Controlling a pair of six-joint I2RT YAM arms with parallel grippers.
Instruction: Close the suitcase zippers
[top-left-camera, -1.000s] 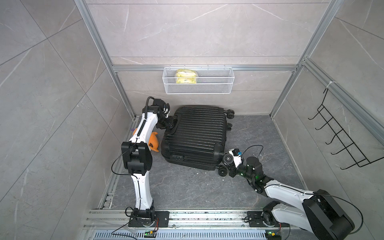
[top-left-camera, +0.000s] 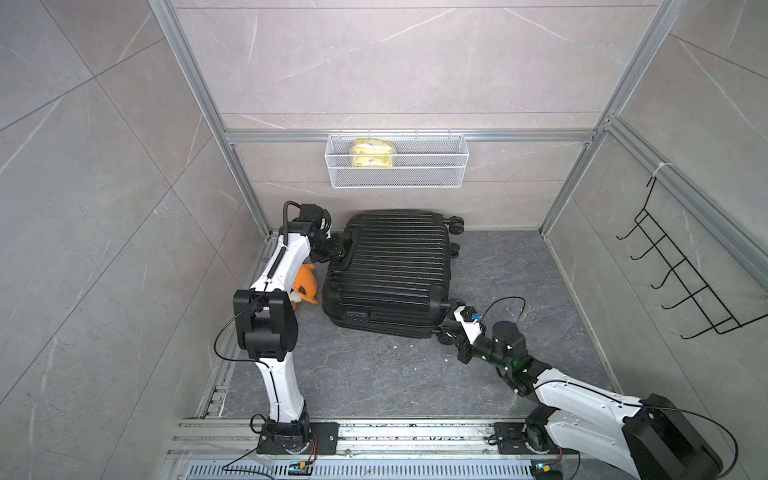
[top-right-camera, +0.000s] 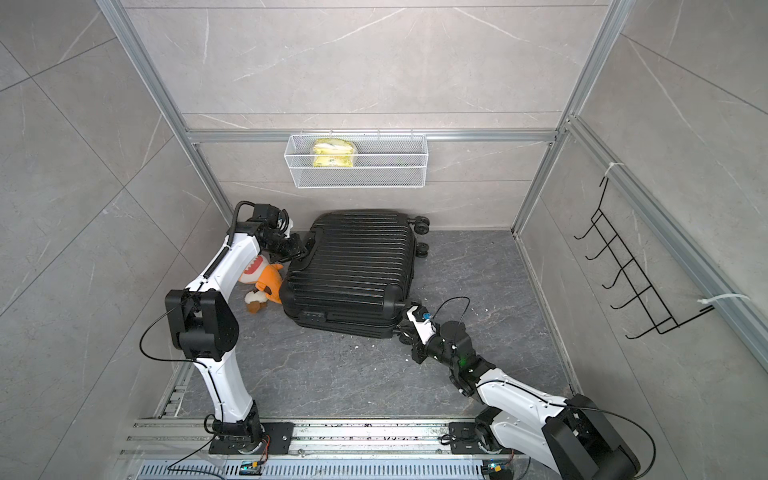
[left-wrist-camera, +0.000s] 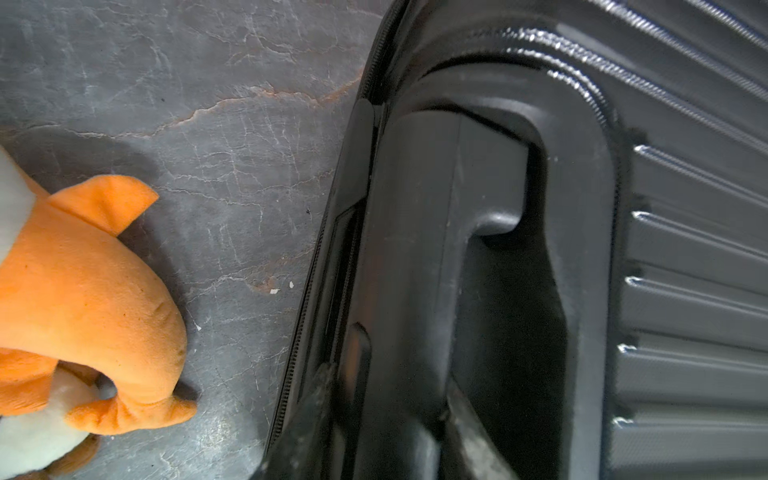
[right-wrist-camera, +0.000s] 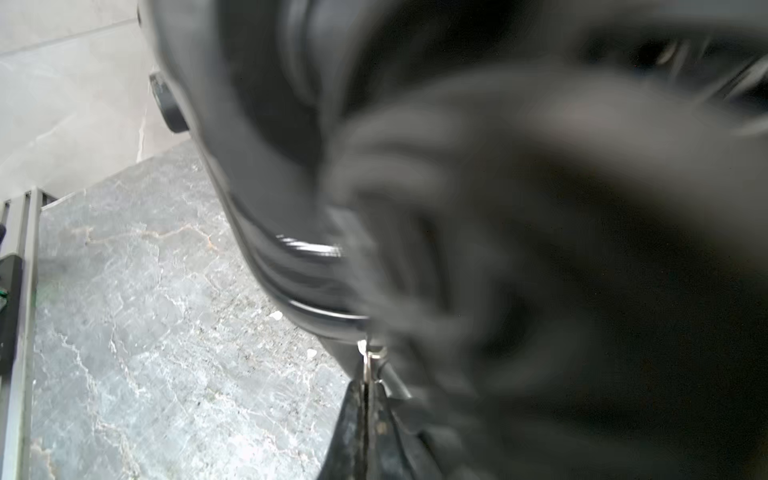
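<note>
The black ribbed suitcase (top-left-camera: 396, 268) lies flat on the floor, its wheels to the right. My left gripper is shut on its side handle (left-wrist-camera: 408, 264), one finger on each side of the bar. Left of the handle runs the zipper track (left-wrist-camera: 302, 320) along the suitcase edge. At the near right corner, by the wheels, my right gripper is shut. A small shiny metal zipper pull (right-wrist-camera: 365, 356) runs into the line between its fingertips. A blurred dark wheel (right-wrist-camera: 560, 240) hides much of the right wrist view.
An orange plush toy (left-wrist-camera: 104, 296) lies on the floor left of the suitcase, under the left arm. A white wire basket (top-left-camera: 432, 164) hangs on the back wall, and a black hook rack (top-left-camera: 688, 280) on the right wall. Floor (top-left-camera: 376, 384) in front is clear.
The right gripper has moved slightly left at the wheel corner, and the suitcase's wheel end has shifted slightly left. The left arm has moved a little left and toward the front.
</note>
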